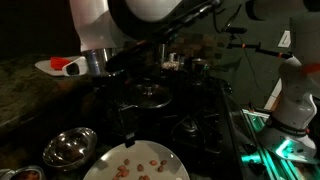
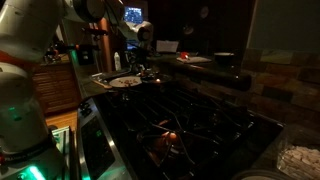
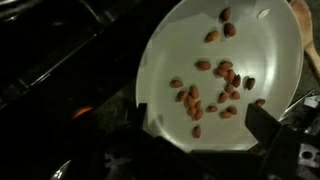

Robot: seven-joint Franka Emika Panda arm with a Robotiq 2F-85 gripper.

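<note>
A white plate (image 1: 135, 165) with several brown almonds scattered on it lies at the bottom of the first exterior view. From above, the wrist view shows the plate (image 3: 170, 60), its almonds (image 3: 228, 72) mostly clustered near the middle with a few toward the upper rim. My gripper is open above the plate, dark fingers apart, with nothing between them. Its left finger reaches over the plate's left edge and its right finger over the right side. In the second exterior view, the plate (image 2: 127, 81) is small and far off.
A metal bowl (image 1: 70, 148) stands left of the plate. Behind it are the dark stove and a lidded pan (image 1: 147, 96). A wooden utensil (image 3: 305, 28) lies beside the plate's right rim. On the back counter, a red item (image 1: 61, 63) is partly covered by my arm.
</note>
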